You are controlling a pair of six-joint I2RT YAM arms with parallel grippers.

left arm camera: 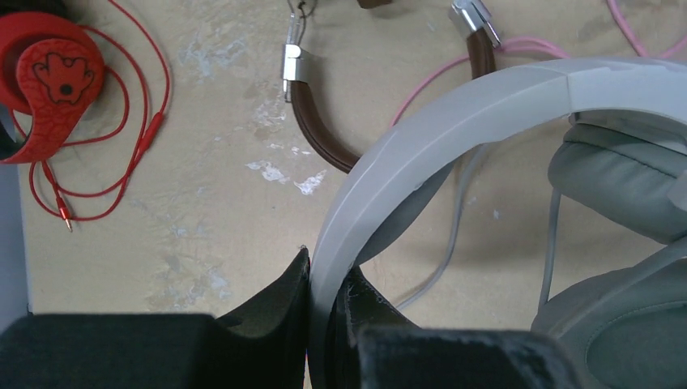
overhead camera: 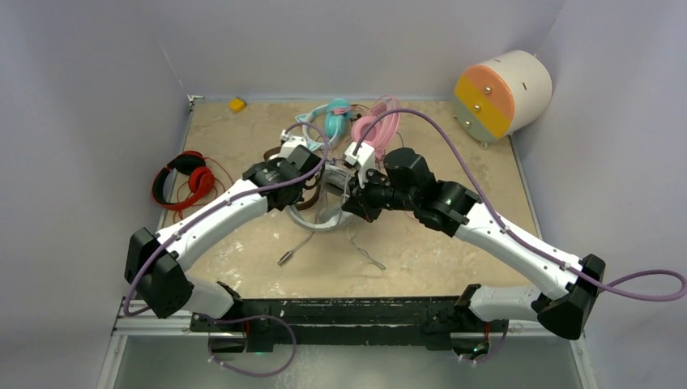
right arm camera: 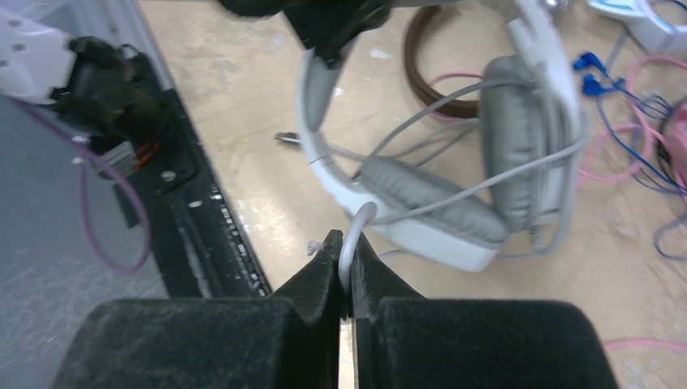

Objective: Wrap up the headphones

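The white headphones (overhead camera: 314, 224) with grey pads (right arm camera: 512, 146) are raised in my left gripper, which is shut on their band (left arm camera: 405, 138). In the right wrist view a grey cable (right arm camera: 478, 189) crosses the ear cups and runs down to my right gripper, shut on it. In the top view both grippers meet over the middle of the table, largely hiding the headphones. Loose cable ends (overhead camera: 369, 258) lie on the front of the table.
Red headphones (overhead camera: 162, 185) lie at left, cyan (overhead camera: 335, 121) and pink headphones (overhead camera: 364, 130) at back, brown-banded headphones (left arm camera: 316, 121) beneath. A striped drum (overhead camera: 506, 89) stands back right. The front right table (overhead camera: 445, 259) is mostly clear.
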